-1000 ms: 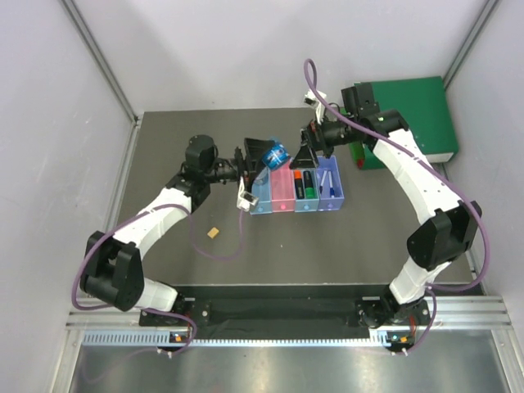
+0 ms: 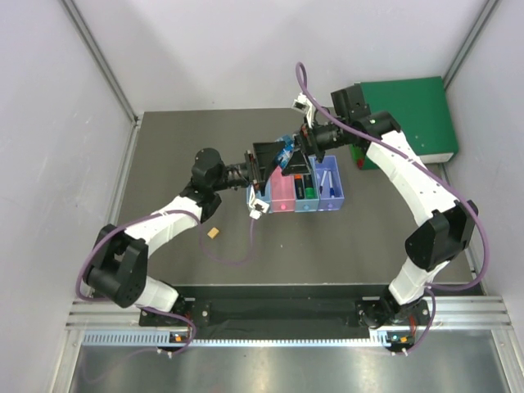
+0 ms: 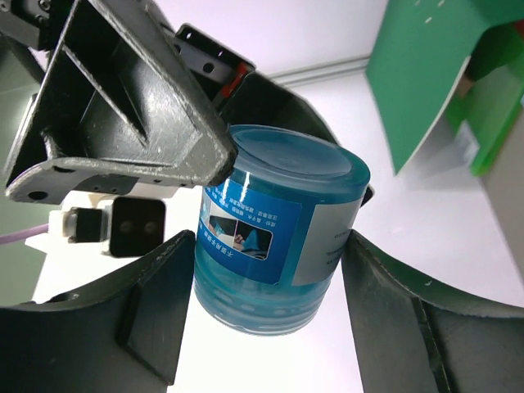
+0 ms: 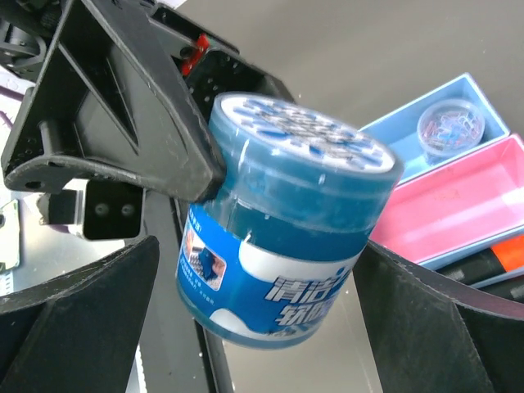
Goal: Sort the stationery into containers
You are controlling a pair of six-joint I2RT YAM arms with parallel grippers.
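Observation:
A blue cylindrical tub (image 2: 286, 151) with a printed label is held up between both grippers, above the containers. My left gripper (image 2: 270, 164) and right gripper (image 2: 296, 151) meet around it from either side. In the left wrist view the tub (image 3: 270, 237) sits between the left fingers; in the right wrist view the tub (image 4: 278, 262) sits between the right fingers. How firmly each grips is unclear. Below are blue, pink (image 2: 282, 196) and purple bins (image 2: 332, 202); markers lie in two of them, and a small clear round case (image 4: 450, 131) in a light blue one.
A green box (image 2: 409, 115) stands at the back right of the table. A small yellow block (image 2: 213, 232) lies left of the bins. The table (image 2: 180, 254) is otherwise clear at left and front.
My left gripper has moved right with the tub, and my right gripper has come left, so the tub now sits between both grippers.

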